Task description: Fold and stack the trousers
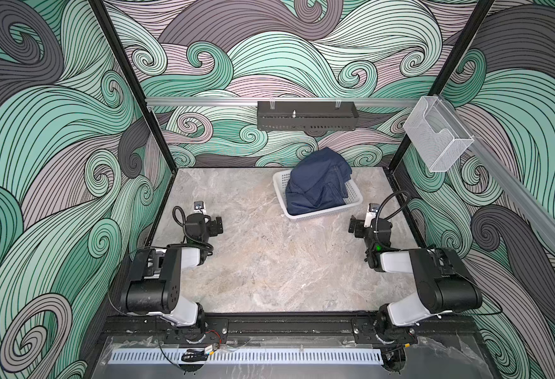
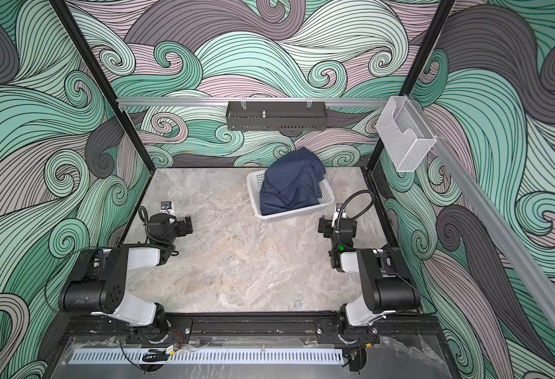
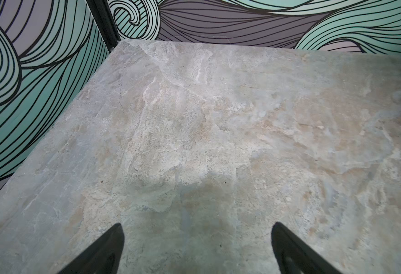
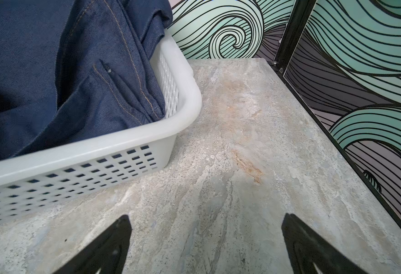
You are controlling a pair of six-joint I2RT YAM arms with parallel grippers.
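Dark blue denim trousers (image 1: pixel 318 182) lie bunched in a white plastic basket (image 1: pixel 325 213) at the back of the table, right of the middle. Part of the cloth heaps above the rim, and how many pairs there are I cannot tell. In the right wrist view, orange seams show on the denim (image 4: pixel 118 68) inside the basket's near corner. My right gripper is open over bare table, in front of the basket's right end. On the left side my left gripper also stands open, with only tabletop between its fingers, well away from the basket.
The stone-patterned table (image 1: pixel 277 265) is clear in the middle, front and back left. A wire mesh holder (image 1: pixel 438 135) hangs on a rail at the right, and a black tray (image 1: pixel 307 117) on the back rail. Patterned walls enclose the back and sides.
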